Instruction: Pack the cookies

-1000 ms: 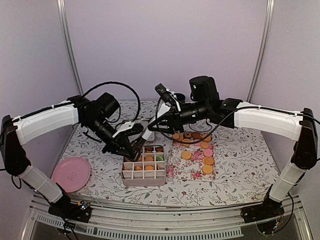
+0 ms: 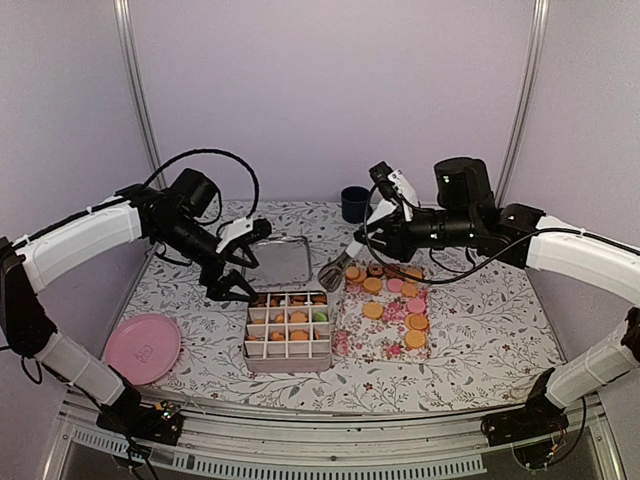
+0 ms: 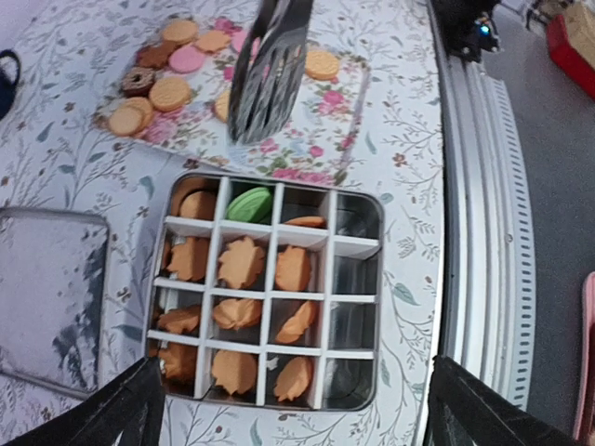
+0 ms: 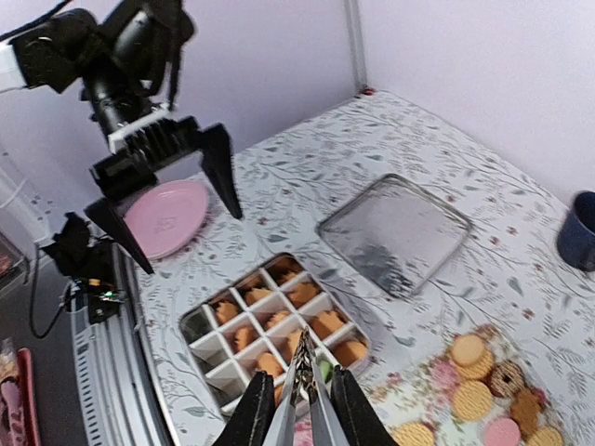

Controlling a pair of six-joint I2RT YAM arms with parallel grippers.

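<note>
The divided box (image 2: 288, 366) stands mid-table with cookies in many compartments. In the left wrist view a green cookie (image 3: 251, 204) sits in one, and the column along the right is empty. More cookies (image 2: 372, 310) lie on a flowered cloth (image 2: 385, 348) to the right. My right gripper is shut on a metal slotted spatula (image 2: 333, 274), whose blade hangs above the table between box and cloth. No cookie shows on the blade. My left gripper (image 2: 250, 277) is open above the box's back-left side, nothing between its fingers.
A shallow rectangular tray (image 4: 390, 232) lies behind the box, and a dark cup (image 2: 355, 205) stands at the back. The pink plate (image 2: 143, 348) is at the left. Bare table lies between plate and box.
My right gripper has carried the spatula right and toward the back, from over the box toward the cloth. The left gripper has drawn toward the back; its fingers are now clear of the blade.
</note>
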